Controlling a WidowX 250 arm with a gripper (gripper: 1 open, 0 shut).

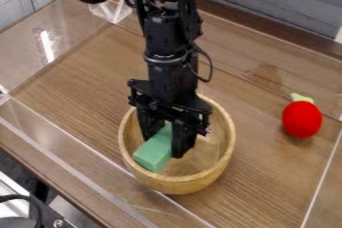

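My black gripper [171, 130] reaches down from the top into a tan round bowl [206, 175]. A mint-green block [154, 160] lies tilted inside the bowl, its upper end between or just under the fingertips. The gripper appears shut on that block, though the contact is partly hidden by the fingers.
A red tomato-like object [302, 120] with a pale green piece behind it sits on the wooden table [94, 92] to the right. The left of the table is clear. Light walls border the back, and a dark cable shows at the lower left.
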